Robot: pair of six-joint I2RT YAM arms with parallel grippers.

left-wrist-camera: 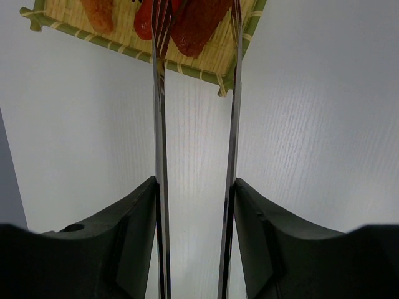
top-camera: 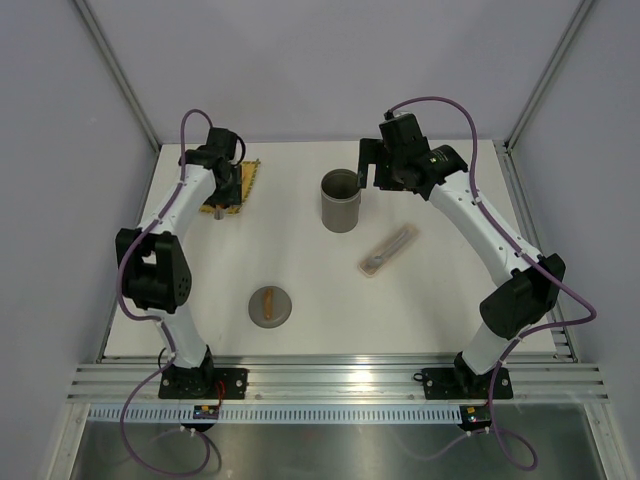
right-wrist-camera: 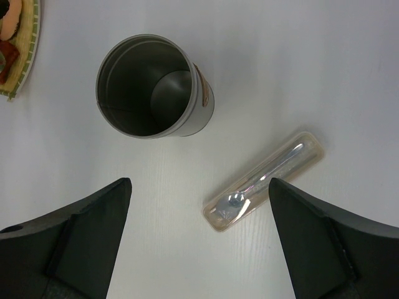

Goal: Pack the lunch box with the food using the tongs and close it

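Note:
A bamboo tray of food lies at the back left, largely under my left gripper. In the left wrist view the metal tongs it holds straddle a dark red-brown food piece, with a bright red item beside the left prong; contact is unclear. A metal container stands at the back middle. A clear case with a spoon lies right of it. My right gripper is open above, near the container; its fingertips are visible in the right wrist view.
A round grey lid with a brown strap lies at the front left. The middle of the table and its front right are clear.

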